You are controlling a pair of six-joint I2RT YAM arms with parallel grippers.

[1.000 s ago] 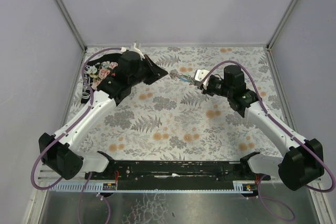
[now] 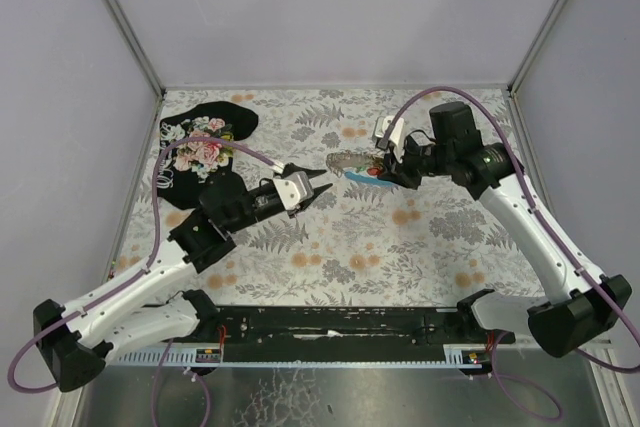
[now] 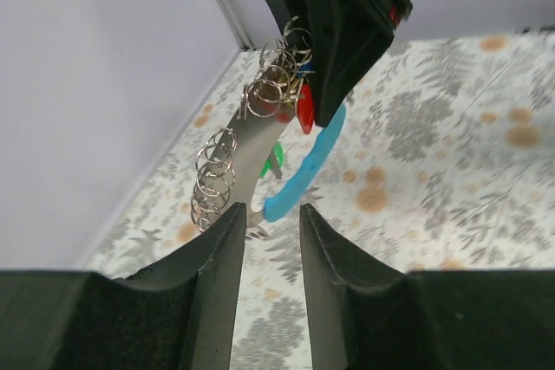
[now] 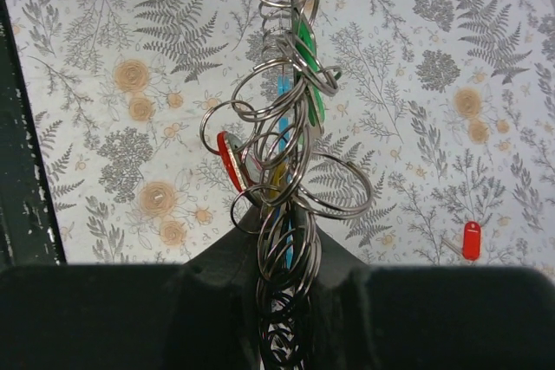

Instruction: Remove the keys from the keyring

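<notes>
The keyring bundle [image 2: 356, 165], many steel rings along a bar with red, green, blue and yellow tags, is held by my right gripper [image 2: 394, 158], shut on it. In the right wrist view the rings [image 4: 286, 127] run up from between its dark fingers. My left gripper [image 2: 314, 187] is left of the bundle with its fingers apart and nothing between them; in the left wrist view its fingertips [image 3: 273, 218] stand just below the rings [image 3: 215, 175] at the bundle's end, beside a blue tag [image 3: 303, 171].
A black floral cloth [image 2: 185, 172] lies at the back left of the patterned table [image 2: 330, 257]. In the right wrist view a key with a red tag [image 4: 472, 240] lies loose on the table. The middle foreground is clear.
My left arm has come from farther back toward the front and turned to face the bundle, its fingers now visibly apart. The right gripper with the bundle has shifted slightly forward and to the right.
</notes>
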